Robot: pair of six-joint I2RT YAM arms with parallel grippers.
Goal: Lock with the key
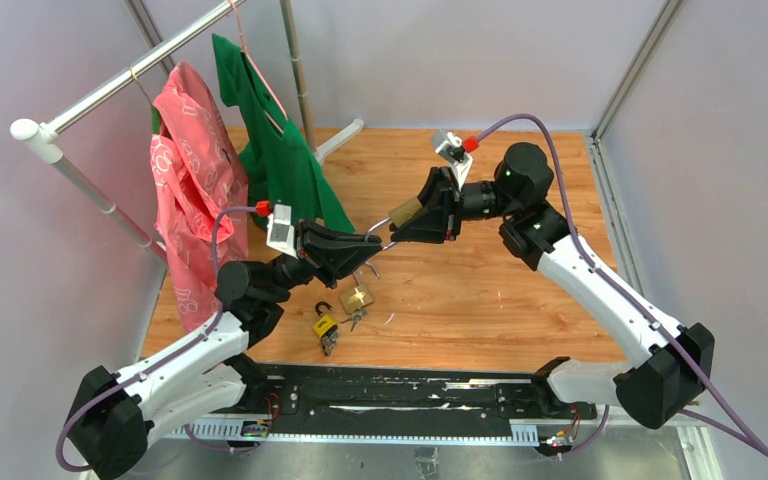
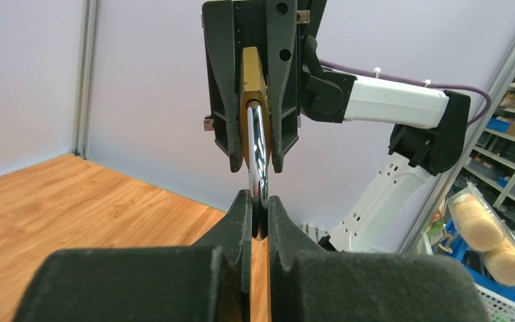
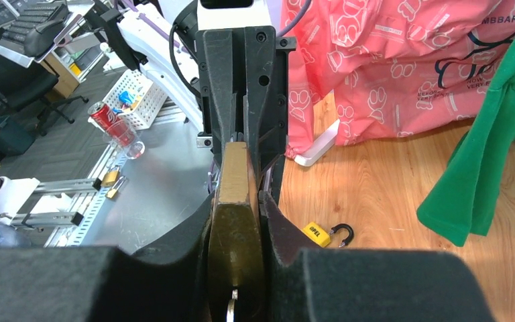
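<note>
A brass padlock [image 1: 407, 212] is held in the air between the grippers, its body in my right gripper [image 1: 397, 228], which is shut on it. Its silver shackle [image 2: 257, 147] points toward my left gripper [image 1: 374, 240], whose fingers are shut on it. In the right wrist view the brass body [image 3: 235, 221] fills the space between the fingers, with the left gripper directly opposite. Below on the table lie another brass padlock [image 1: 357, 300], a yellow padlock [image 1: 325, 325] with an open black shackle, and keys [image 1: 353, 318]. I cannot tell whether a key is in the held lock.
A clothes rack [image 1: 100, 100] with a pink bag [image 1: 195, 190] and a green garment [image 1: 290, 175] stands at the left. Walls close in the wooden table [image 1: 490, 310]; its right and middle are mostly clear.
</note>
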